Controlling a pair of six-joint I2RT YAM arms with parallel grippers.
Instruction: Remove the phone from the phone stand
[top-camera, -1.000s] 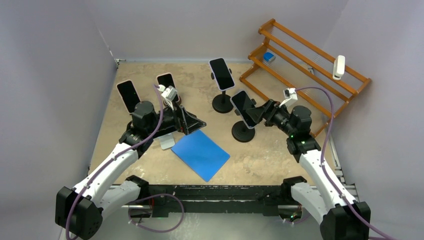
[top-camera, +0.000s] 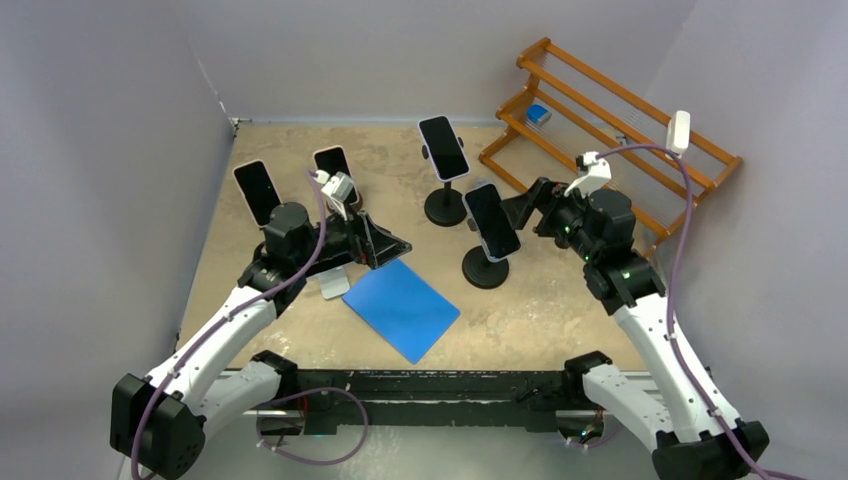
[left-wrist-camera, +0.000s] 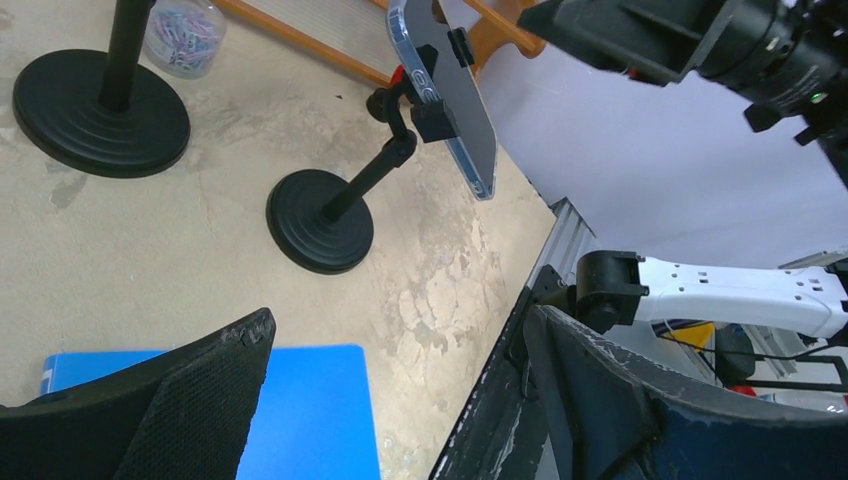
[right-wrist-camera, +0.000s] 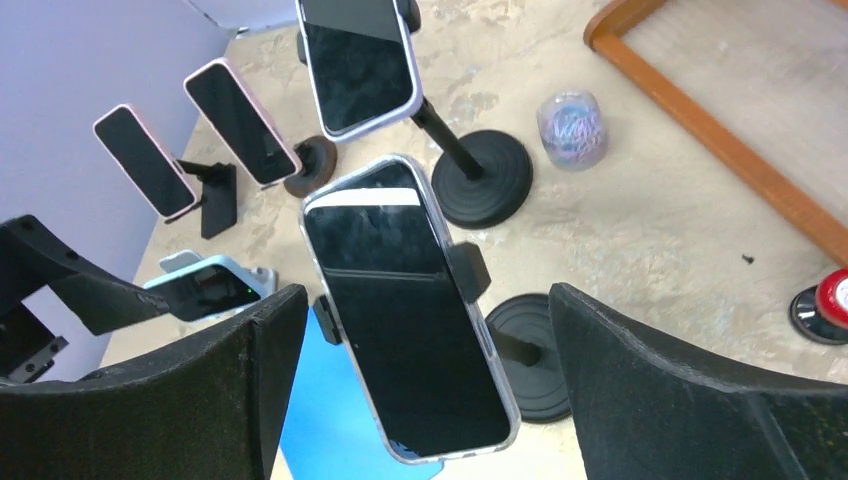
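In the right wrist view a phone (right-wrist-camera: 405, 310) with a clear edge sits clamped in a black stand, whose round base (right-wrist-camera: 530, 370) shows behind it. My right gripper stands open, its fingers apart on either side of the phone in that view, with no grip on it. From above, the same phone (top-camera: 491, 220) leans tilted on its stand (top-camera: 486, 268), and the right gripper (top-camera: 520, 222) is close by its right side; contact cannot be told. Over at the left, my open left gripper (top-camera: 390, 248) hovers near the blue folder (top-camera: 403, 312) with nothing between its fingers.
Another phone (top-camera: 443, 147) stands on a second black stand behind. Two more phones, one of them pink-edged (right-wrist-camera: 243, 122), are at the back left. A wooden rack (top-camera: 600, 100) fills the back right, and a clear jar (right-wrist-camera: 572, 130) stands in front of it.
My right gripper has drawn back to the right. The phone remains in its stand, slightly shifted. The left arm has stayed still.
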